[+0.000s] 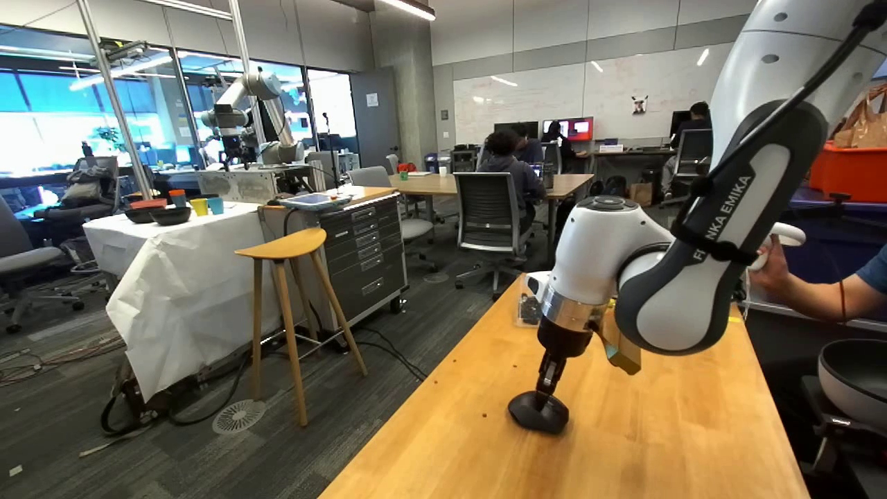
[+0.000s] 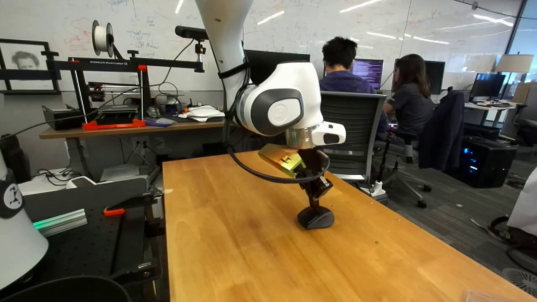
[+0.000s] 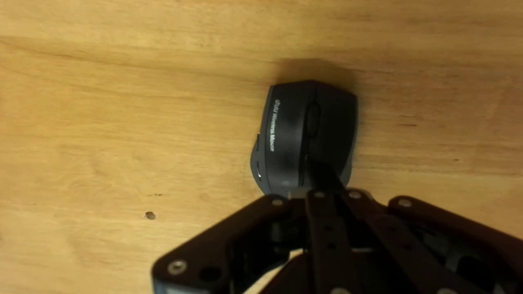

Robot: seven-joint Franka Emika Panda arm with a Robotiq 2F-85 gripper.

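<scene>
A black wireless mouse [image 3: 284, 142] lies on the wooden table, its buttons and scroll wheel towards the top of the wrist view. My gripper is shut, and its fingertips reach over the mouse's rear half. In exterior view 1 the fingers come down onto the top of the mouse [image 1: 529, 415], with the gripper [image 1: 542, 399] slightly tilted. From the other side, exterior view 2 also has the gripper [image 2: 314, 205] directly over the mouse [image 2: 316, 219]. Nothing shows between the fingers; whether they press on the mouse is hard to tell.
Bare wood surrounds the mouse on the table [image 2: 226, 241]. A clear box with dark pieces [image 1: 529, 309] stands towards the table's far end. A person's hand [image 1: 773, 267] is beside the arm at the right. The table's edge borders open floor [image 1: 332, 432].
</scene>
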